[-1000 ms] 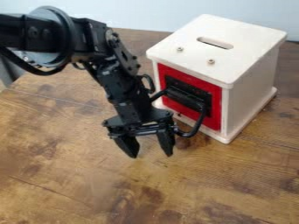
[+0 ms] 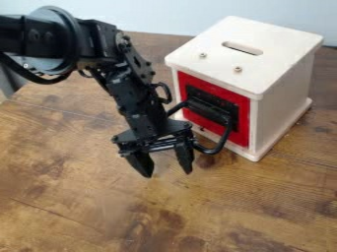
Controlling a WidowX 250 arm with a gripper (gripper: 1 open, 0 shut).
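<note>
My black gripper (image 2: 164, 164) hangs over the wooden table, in front and to the left of a pale wooden box (image 2: 277, 113). Its two fingers point down and stand apart, with nothing seen between them. The box has a slot in its top, two small knobs, and a red front panel (image 2: 234, 97) with a black fitting on it. A black cable loops beside the gripper, in front of that panel.
The dark wooden table (image 2: 145, 221) is clear in the foreground and to the right. The arm reaches in from the upper left, with a pale wall behind the table.
</note>
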